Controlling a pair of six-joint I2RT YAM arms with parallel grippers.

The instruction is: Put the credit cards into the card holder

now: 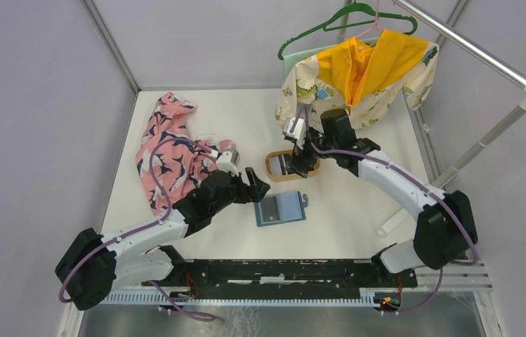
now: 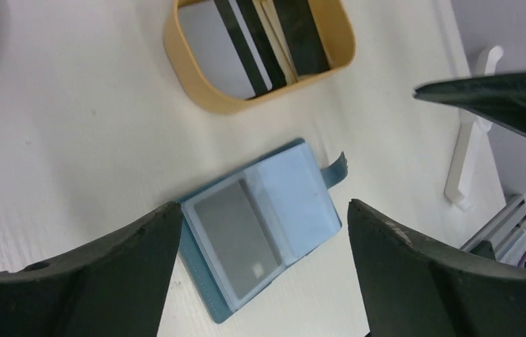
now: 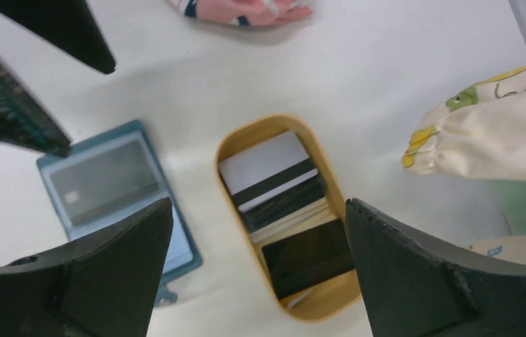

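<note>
The blue card holder lies spread flat on the white table, showing a grey clear pocket and a light blue part, with a small strap at one side. Behind it is a tan oval tray with several cards: a silver card with a black stripe and a dark card show best. My left gripper is open above the holder, nothing between its fingers. Over the tray, my right gripper also stands open and empty; it hides part of the tray from above.
A pink patterned cloth lies crumpled at the left of the table. A yellow-and-cream garment hangs from a pink hanger at the back right, close to the right gripper. The front right of the table is clear.
</note>
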